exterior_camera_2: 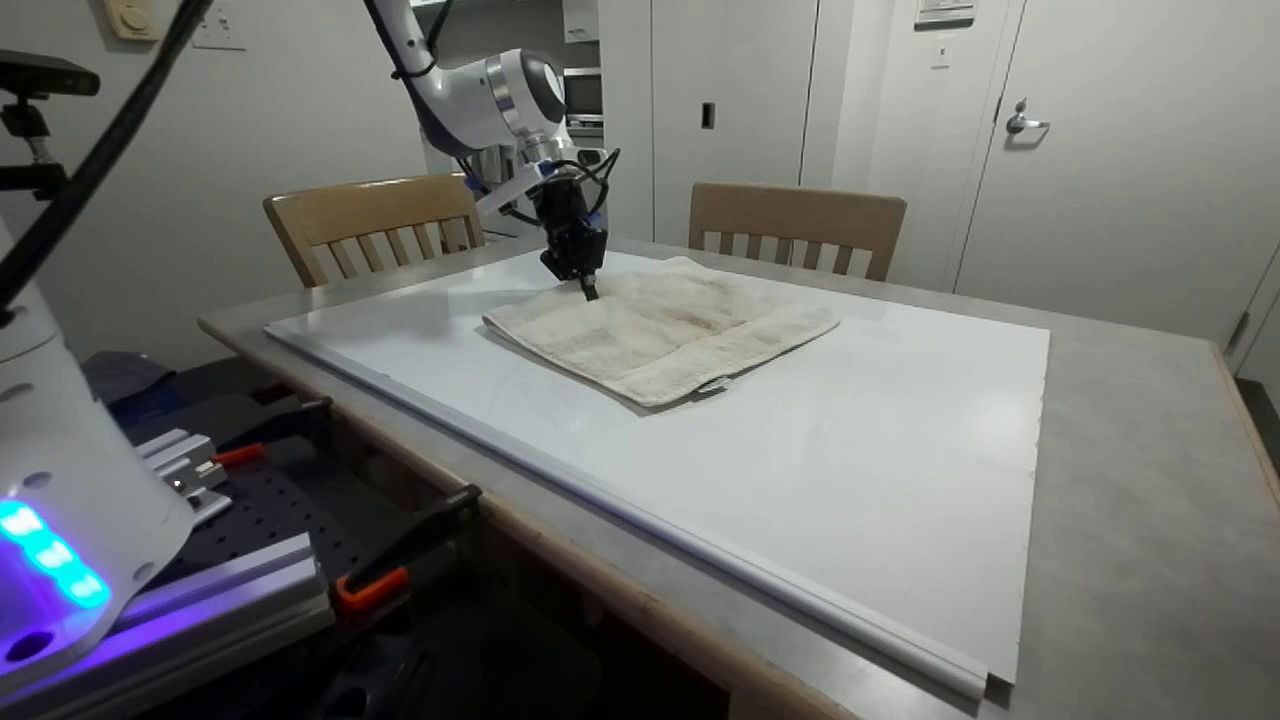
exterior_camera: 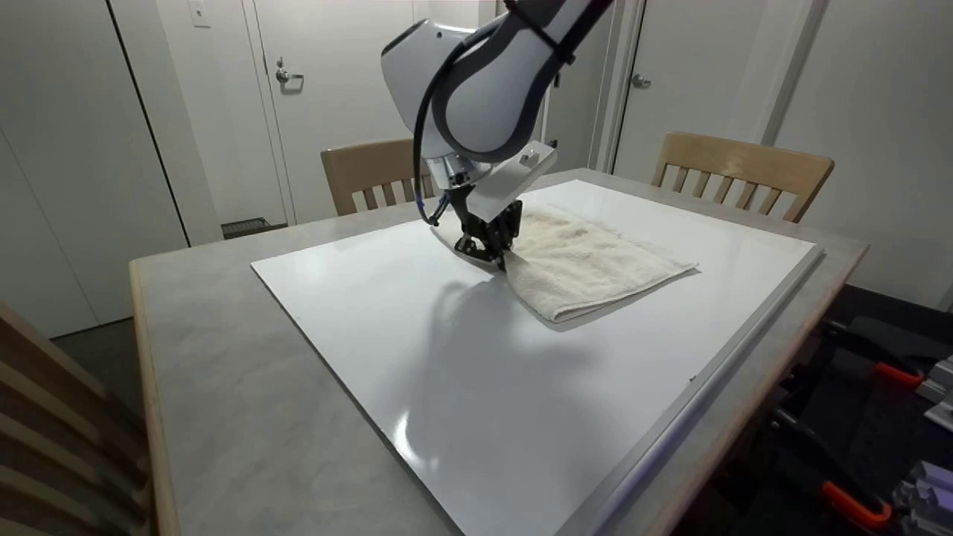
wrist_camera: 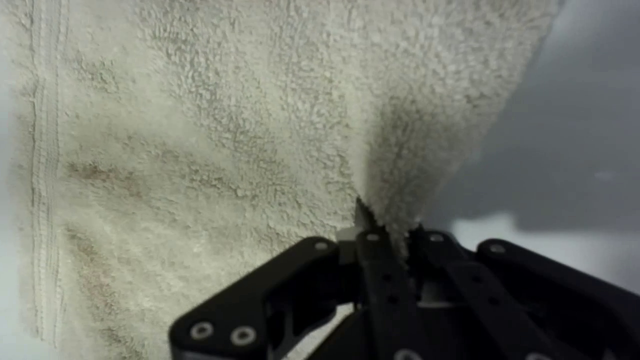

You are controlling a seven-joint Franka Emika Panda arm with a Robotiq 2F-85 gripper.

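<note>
A cream terry towel [exterior_camera: 594,259] lies mostly flat on the white board, its stitched hem at the left in the wrist view. Faint brownish stains mark the towel [wrist_camera: 102,180]. Pinched near one edge, a raised fold of it runs into my gripper, which is shut on the cloth. Exterior view 1 has the gripper [exterior_camera: 502,259] low at the towel's near-left edge. From the other side, the gripper [exterior_camera_2: 589,288] points down at the towel's far edge, and the towel [exterior_camera_2: 660,336] spreads towards that camera. The fold hides the fingertips in part.
The white board [exterior_camera_2: 888,480] covers much of the grey table [exterior_camera: 223,384], with bare room around the towel. A raised rail [exterior_camera: 706,393] runs along one board edge. Wooden chairs [exterior_camera: 746,165] stand around the table; clamps [exterior_camera_2: 408,552] grip its side by the robot base.
</note>
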